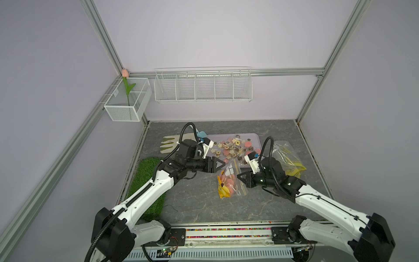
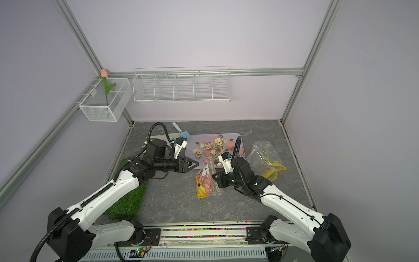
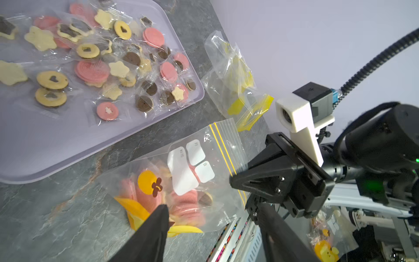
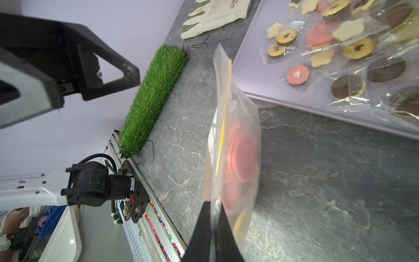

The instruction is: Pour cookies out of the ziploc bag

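Observation:
A clear ziploc bag [image 3: 183, 192] with yellow zip lines, white label patches and pink and brown cookies inside hangs in front of the tray. My right gripper is shut on the bag's zip edge, gripping one thin side of it. In the right wrist view the bag [image 4: 237, 152] hangs edge-on, its mouth looking closed or nearly so. My left gripper stands open to the left of the bag, apart from it, nothing between its fingers. A lavender tray [image 3: 78, 150] behind holds several wrapped cookies [image 3: 93, 69].
An empty clear bag with yellow [image 1: 288, 157] parts lies at the right. Green turf [image 1: 146, 185] and a glove [image 1: 172, 143] are at the left, with a blue scoop [image 2: 183, 133] behind. The front of the grey table [image 1: 196, 205] is clear.

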